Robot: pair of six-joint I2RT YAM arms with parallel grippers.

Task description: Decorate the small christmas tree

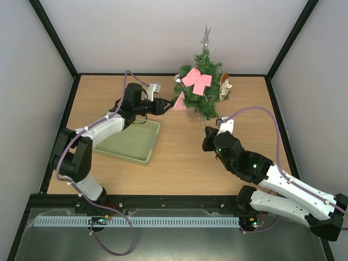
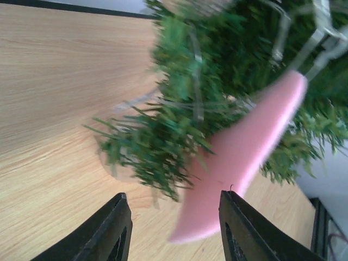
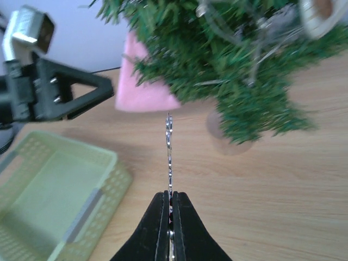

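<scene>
The small tree [image 1: 209, 95] at the back right wears pink bows [image 1: 197, 81] and a silver top star [image 1: 205, 38]. My left gripper [image 1: 168, 105] is beside its lower left branches, close to a pink piece [image 2: 228, 168]; its fingers stand apart with nothing seen between them. My right gripper is shut on a thin silver glittery ornament [image 3: 169, 152], seen edge-on, below and in front of the tree.
An empty green basket [image 1: 125, 144] lies at the left under my left arm. The wooden table [image 1: 163, 179] is clear in front and at the right.
</scene>
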